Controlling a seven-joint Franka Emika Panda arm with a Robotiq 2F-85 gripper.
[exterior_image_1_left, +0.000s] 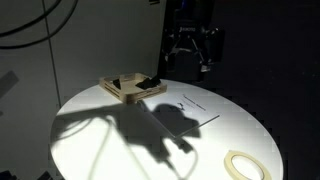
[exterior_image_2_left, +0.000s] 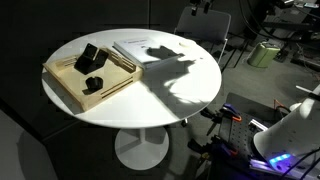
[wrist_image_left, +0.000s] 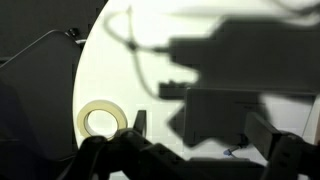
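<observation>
My gripper hangs well above the round white table, its two fingers apart and nothing between them. In the wrist view the gripper also shows a wide gap. Under it lies a flat white rectangular thing, perhaps a book, partly in the arm's shadow. A pale yellow ring like a tape roll rests near the table edge; in the wrist view the ring lies left of the fingers. A small dark-blue object is partly hidden by the gripper.
An open wooden box with dark objects inside stands on the table. A thin pen-like stick lies beyond the book. Bare tabletop stretches in front of box and book. A grey chair stands behind.
</observation>
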